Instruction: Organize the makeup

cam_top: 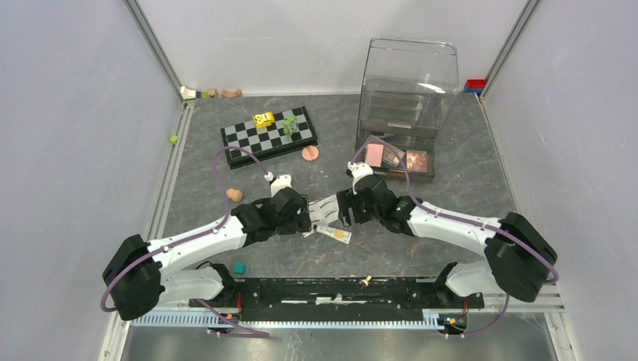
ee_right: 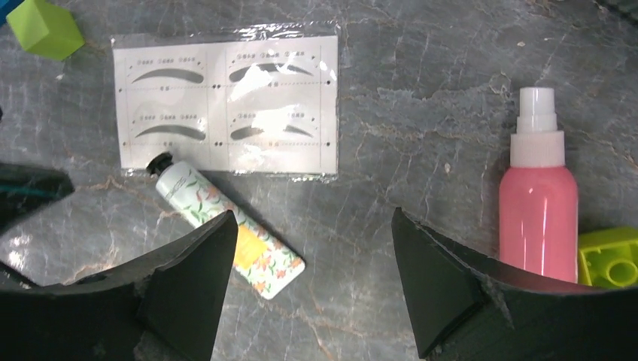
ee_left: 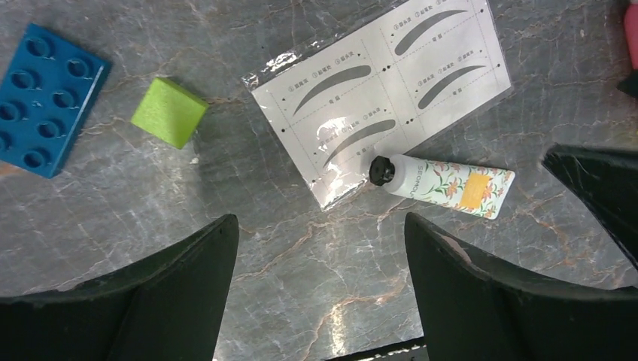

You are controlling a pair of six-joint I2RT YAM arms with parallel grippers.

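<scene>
A floral white tube (cam_top: pixel 335 235) with a black cap lies by a bagged sheet of eyebrow stencils (ee_left: pixel 384 90). My left gripper is open above the table just left of the tube, nothing between its fingers. My right gripper hangs open over the table by the tube, whose end lies in view between its fingers, not held. A pink spray bottle (ee_right: pixel 538 214) lies right of that gripper. The clear organizer (cam_top: pixel 395 173) stands open at the back right, with palettes and a pink compact in its drawer.
A chessboard (cam_top: pixel 248 135) with toys is at back left. A blue brick (ee_left: pixel 53 98), green cube (ee_left: pixel 169 111) and yellow-green brick (ee_right: pixel 609 256) lie nearby. A peach round object (cam_top: pixel 309 153) lies beside the board. The table just right of the organizer is clear.
</scene>
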